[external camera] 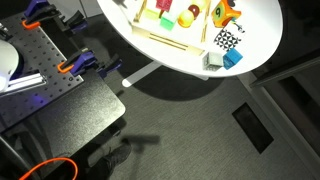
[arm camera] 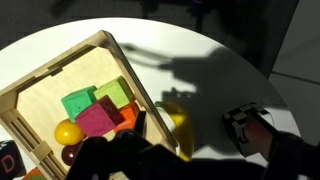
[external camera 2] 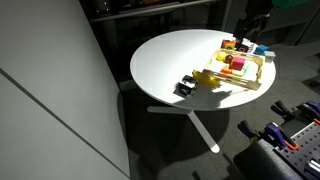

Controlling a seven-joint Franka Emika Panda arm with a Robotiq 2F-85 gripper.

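Observation:
In the wrist view my gripper is open, its dark fingers wide apart at the bottom of the frame. Beneath and between them lie bare white table and a yellow piece (arm camera: 181,128), with nothing gripped. A wooden tray (arm camera: 140,88) to the left holds a teal block (arm camera: 78,101), a magenta block (arm camera: 95,120), a green block (arm camera: 118,92) and a yellow ball (arm camera: 68,133). Right of the gap sits a black-and-white checkered block (arm camera: 243,127), partly covered by the right finger. I cannot make out the gripper clearly in either exterior view.
The white table (external camera 2: 165,50) is clear on its far left side. Past the tray stand an orange block (external camera: 225,13), a checkered piece (external camera: 228,38), a grey cube (external camera: 213,61) and a blue cube (external camera: 233,57), the cubes close to the table's edge.

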